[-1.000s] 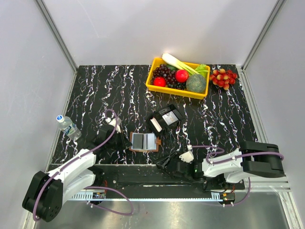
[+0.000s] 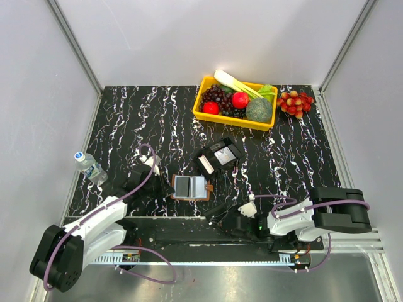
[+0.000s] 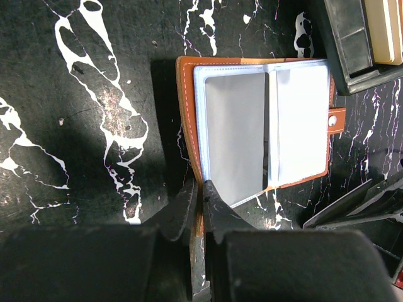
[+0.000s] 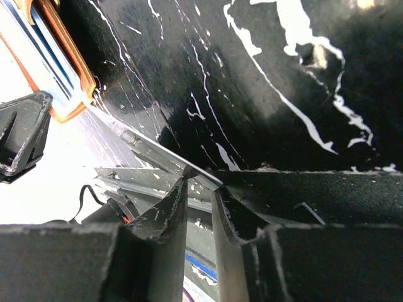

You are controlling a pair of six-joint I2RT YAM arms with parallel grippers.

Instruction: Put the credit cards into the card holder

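Observation:
The open card holder [image 2: 191,187], brown leather with clear sleeves inside, lies flat near the table's front. Its left edge is pinched in my left gripper, which is shut on it; the sleeves [image 3: 236,126] face up. To the front right, my right gripper [image 2: 217,212] is low near the table edge. A thin grey card [image 4: 154,151] runs obliquely from its fingertips towards the holder's corner, seen almost edge-on. A narrow gap shows between those fingers; whether they grip the card cannot be told. A black box [image 2: 232,153] holding more cards stands behind the holder.
A yellow basket [image 2: 237,122] of fruit and vegetables stands at the back, grapes [image 2: 295,104] to its right. A water bottle [image 2: 91,168] stands at the left edge. The marble-patterned table is free right of the box.
My right gripper's fingers have drawn closer together near the table edge, and its arm has shifted very slightly. The left gripper, the holder and the box have stayed in place.

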